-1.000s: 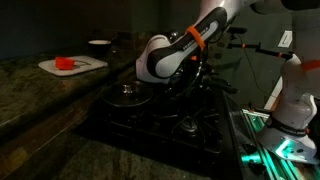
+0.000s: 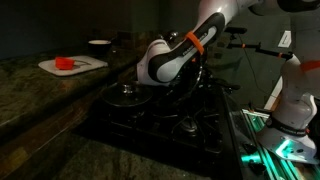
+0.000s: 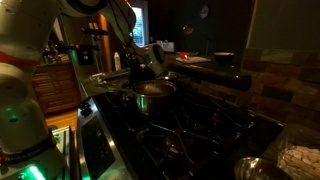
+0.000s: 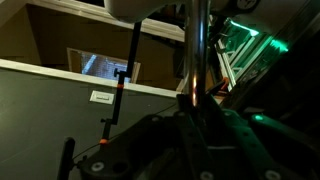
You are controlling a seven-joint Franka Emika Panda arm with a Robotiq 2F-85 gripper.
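A dark round pan (image 3: 155,89) is over the stove, by the far burners; in exterior view 1 the same pan (image 2: 127,94) shows left of the arm. My gripper is shut on a long, shiny, copper-toned handle (image 4: 196,50), which runs upward from between its dark fingers in the wrist view. The handle appears to belong to the pan, but the join is out of sight there. In exterior view 1 my gripper's fingertips are lost in the dark beside the pan. Whether the pan touches the stove cannot be made out.
Black stove grates (image 2: 188,125) lie below the arm. On the counter at the back left rests a white board (image 2: 74,65) with a red object (image 2: 65,63). A metal bowl (image 3: 259,169) stands at the near right in exterior view 2.
Over the last second the arm's wrist and orange band have shifted slightly in exterior view 1. The pan stays in nearly the same place; the white board has not moved.
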